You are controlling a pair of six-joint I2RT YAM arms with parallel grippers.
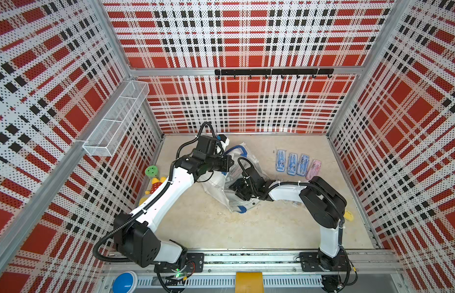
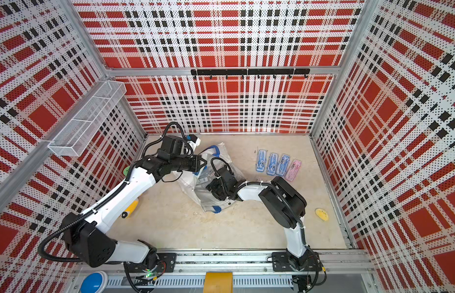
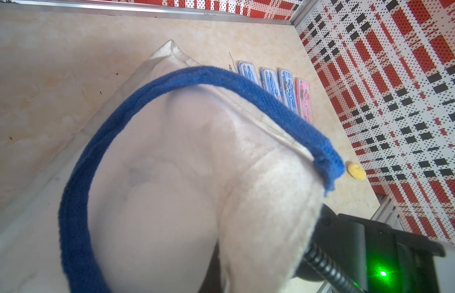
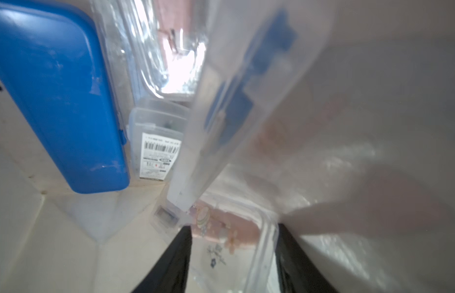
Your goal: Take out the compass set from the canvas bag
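The white canvas bag (image 3: 154,195) with blue handles lies mid-table. My left gripper (image 1: 226,163) is at its upper rim; in the left wrist view white cloth hides the fingertips, and whether it grips the cloth is unclear. My right gripper reaches inside the bag, part open, its fingers either side of a clear case (image 4: 222,229) with pink contents. Also inside are a blue case (image 4: 66,107), a barcoded case (image 4: 159,156) and an upright translucent case (image 4: 247,97). Which is the compass set, I cannot tell.
Several blue cases (image 2: 272,163) and a pink one (image 2: 293,170) lie at the right back of the table. A yellow object (image 2: 321,214) sits at the right; toys (image 1: 156,184) are at the left edge. The front table is mostly clear.
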